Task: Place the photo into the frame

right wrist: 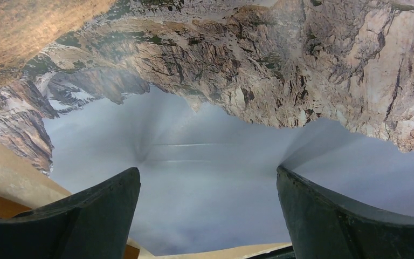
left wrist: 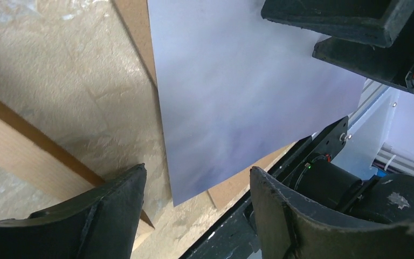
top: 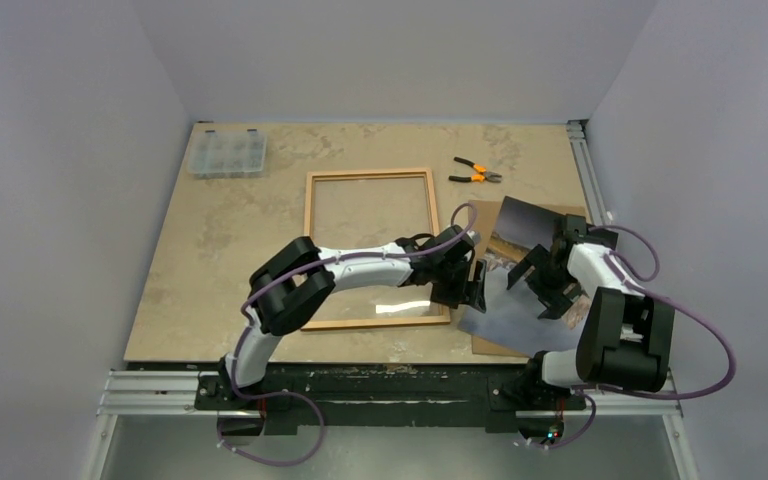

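A wooden frame [top: 309, 225] with a clear pane lies mid-table. To its right is the photo [top: 510, 313], a mountain picture with a grey-blue sky, resting on a brown backing board [top: 485, 214]. My left gripper [top: 479, 289] is open by the frame's right side; in the left wrist view, the photo's corner [left wrist: 175, 197] shows between and beyond its fingers, untouched. Over the photo's sky, my right gripper [top: 532, 288] stands open too. Creases mark the photo [right wrist: 210, 178] between its fingertips in the right wrist view; whether they touch it I cannot tell.
Orange-handled pliers [top: 477, 172] lie to the right of the frame's far right corner. A clear compartment box [top: 228, 154] stands at the back left. The rest of the table's left side is free. Walls rise at the back and sides.
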